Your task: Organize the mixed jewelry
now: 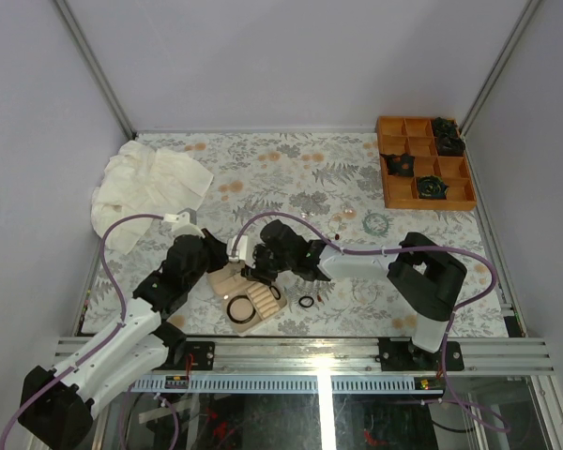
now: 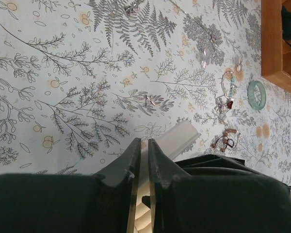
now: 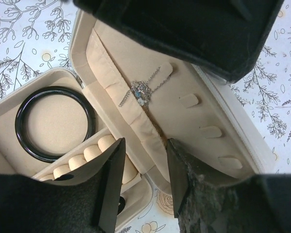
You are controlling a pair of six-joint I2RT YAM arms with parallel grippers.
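Observation:
A beige jewelry case [image 1: 225,291] lies open at the front centre, a black bangle [image 3: 19,124] in one compartment beside padded ring rolls [image 3: 92,153]. In the right wrist view, silver chains with a pendant [image 3: 140,92] lie on the lid's fabric pocket [image 3: 106,73]. My right gripper is over the case, fingers part open near that pocket. My left gripper is shut at the case's far side; its fingers look closed on a pale part of the case, though this is partly hidden.
Loose jewelry and a green bangle [image 2: 256,94] lie behind and right. An orange compartment tray [image 1: 402,202] stands at the back right, a white cloth [image 1: 141,187] at the left. A small black ring [image 1: 306,301] lies right of the case.

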